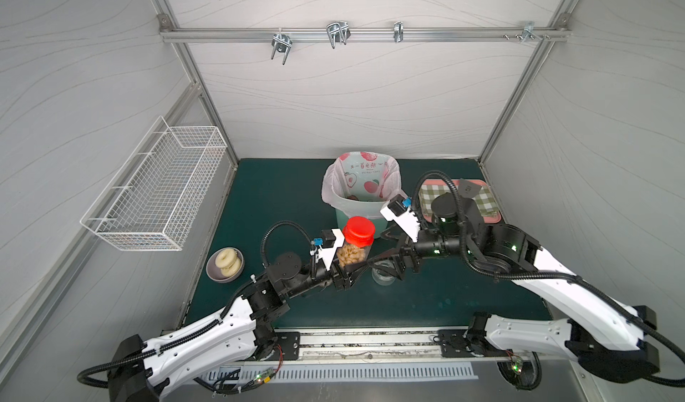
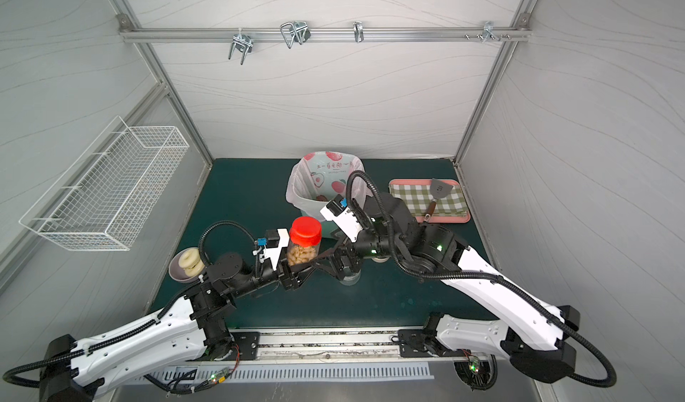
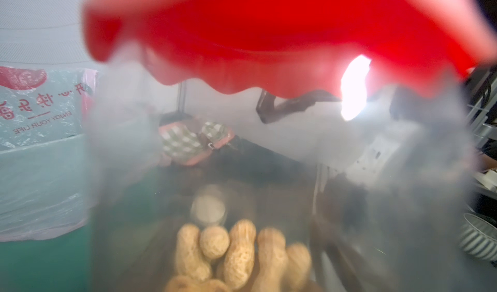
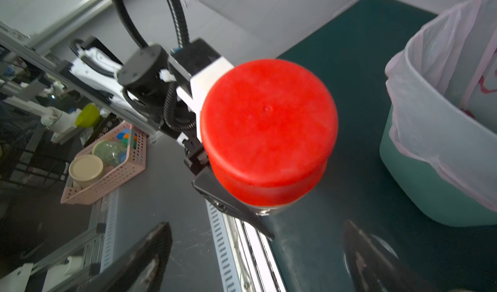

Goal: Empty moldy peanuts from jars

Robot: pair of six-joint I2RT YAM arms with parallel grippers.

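A clear jar of peanuts (image 1: 351, 253) with a red lid is held upright by my left gripper (image 2: 299, 263), shut around it; peanuts (image 3: 240, 255) show through its wall in the left wrist view. Just right of the jar hovers my right gripper (image 1: 389, 255), its dark fingers standing wide apart in the right wrist view, with nothing between them. A lined teal bin (image 4: 414, 178) stands behind both grippers. Below them, a small clear container (image 1: 382, 277) sits on the table, partly hidden.
A pink tray (image 2: 451, 216) with checked cloth and a spatula lies at back right. A bowl (image 2: 178, 273) with pale round items sits at the left. A white wire basket (image 1: 157, 188) hangs on the left wall. The back-left of the table is clear.
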